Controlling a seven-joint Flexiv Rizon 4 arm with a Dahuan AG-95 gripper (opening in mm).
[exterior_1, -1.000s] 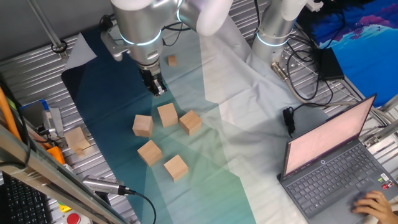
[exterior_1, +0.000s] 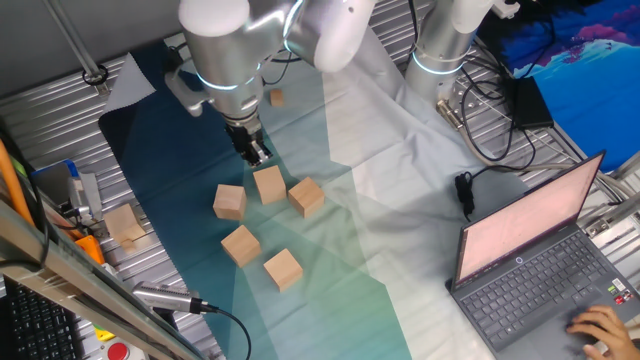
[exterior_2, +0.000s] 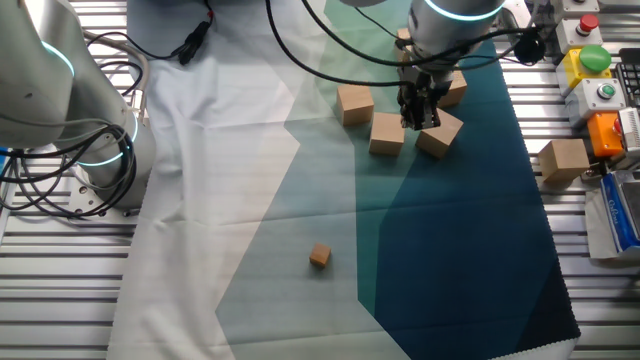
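Observation:
Several plain wooden cubes lie on the cloth in exterior view 1. One cube (exterior_1: 269, 185) is right by the fingertips, with a left cube (exterior_1: 230, 202) and a right cube (exterior_1: 306, 197) on either side. Nearer the bottom of that view are a fourth cube (exterior_1: 241, 246) and a front cube (exterior_1: 284, 270). A much smaller wooden cube (exterior_1: 277, 98) sits apart, beyond the arm. My black gripper (exterior_1: 258, 154) points down close to the cluster. In exterior view 2 the gripper (exterior_2: 420, 118) partly covers the cubes behind it. The finger gap is too small and dark to read.
Another wooden block (exterior_1: 125, 226) stands off the cloth on the metal slats. A laptop (exterior_1: 530, 255) with a person's hand (exterior_1: 603, 328) occupies the right side. The grey cloth (exterior_2: 215, 190) is mostly clear; cables hang across exterior view 2.
My gripper has moved slightly down the picture in exterior view 1, closer to the nearest cube, and its wrist has turned a little. The cubes have stayed in place.

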